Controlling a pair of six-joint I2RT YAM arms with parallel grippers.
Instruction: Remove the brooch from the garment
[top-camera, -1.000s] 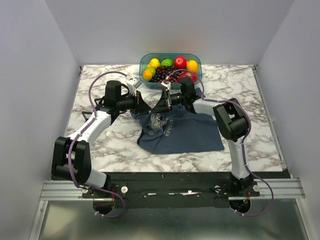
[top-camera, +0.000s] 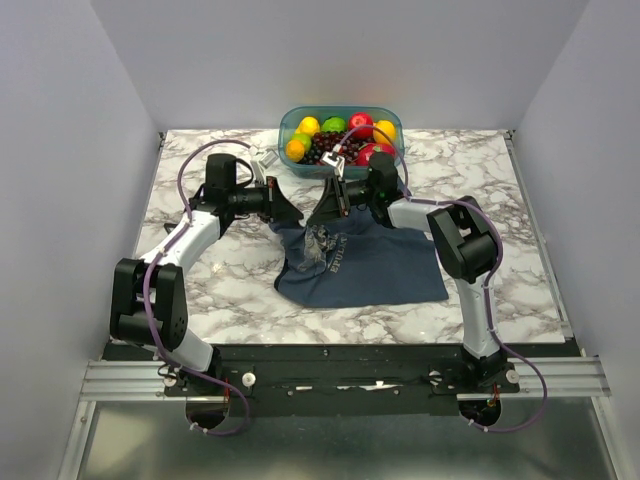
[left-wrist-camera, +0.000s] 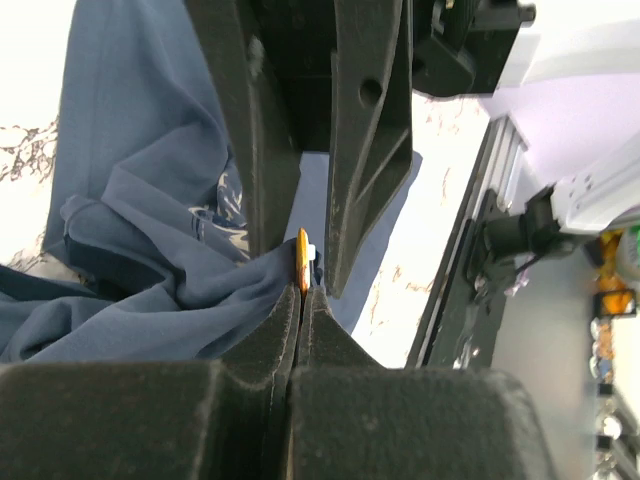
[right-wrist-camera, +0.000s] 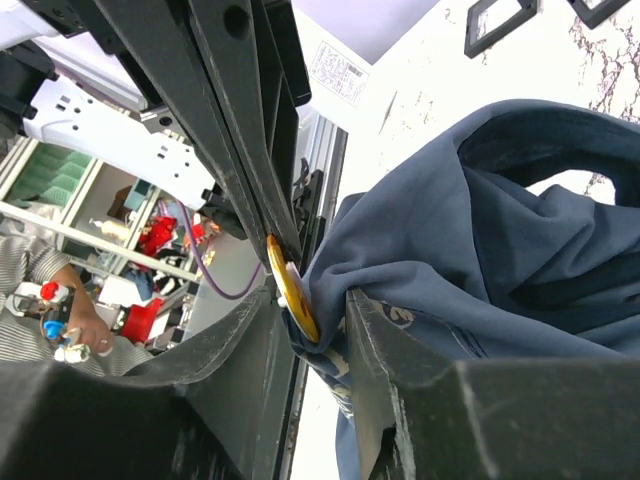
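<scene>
The brooch, a thin gold-coloured disc seen edge-on with a white piece behind it, lies against the raised fold of the dark blue garment. My left gripper is shut, with the brooch's edge at its fingertips. On either side of the fold stand the fingers of my right gripper, parted, with brooch and cloth in the gap between them. In the left wrist view the right fingers hang from above around the brooch. Whether the pin is still through the cloth is hidden.
A clear bin of fruit stands at the back of the marble table, behind both grippers. The garment's lower part lies flat toward the right. Table surrounds it on the left, where a black frame lies, and bare table on the far right.
The left arm's elbow has swung slightly to the right and away from the front edge. The right gripper has shifted a little rightward, and the garment's lettering has crept slightly with the cloth.
</scene>
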